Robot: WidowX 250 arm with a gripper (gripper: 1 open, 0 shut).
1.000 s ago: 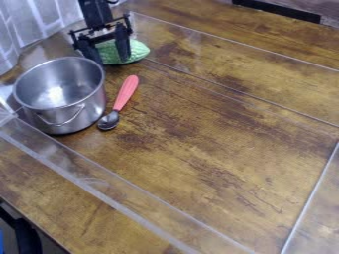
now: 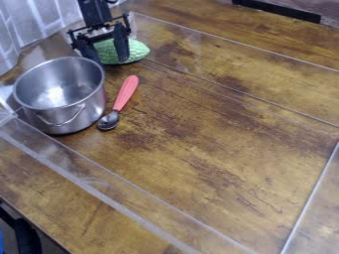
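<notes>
The black gripper [image 2: 101, 42] is at the top left, down over a green cloth-like item [image 2: 130, 51] behind the pot; whether it holds that item or is open I cannot tell. A steel pot [image 2: 59, 94] stands at the left. Just right of it lies a spoon with a pink handle [image 2: 125, 93] and a metal bowl end [image 2: 109, 121], angled toward the front left.
The wooden table [image 2: 225, 149] is clear across the middle and right. Transparent strips run along its left, upper and right parts. The white, crumpled-looking backdrop [image 2: 27, 25] borders the back left corner.
</notes>
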